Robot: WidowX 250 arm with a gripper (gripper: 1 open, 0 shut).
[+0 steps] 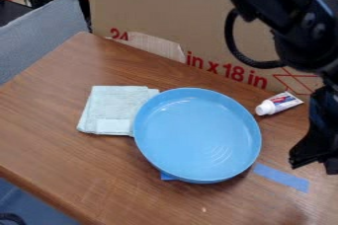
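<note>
A light blue plate (196, 135) lies on the wooden table, partly over strips of blue tape (280, 178). A folded pale cloth (109, 109) lies at the plate's left, against it. A white toothpaste tube (279, 104) with red on its label lies behind the plate on the right. My dark gripper (309, 159) hangs at the right edge of the view, right of the plate and in front of the tube, partly out of frame. Its fingers point down-left; whether they are open or shut is not clear.
A large cardboard box (179, 17) stands along the table's back. A grey padded edge (40, 46) borders the left side. The table's left and front areas are bare wood (66, 140).
</note>
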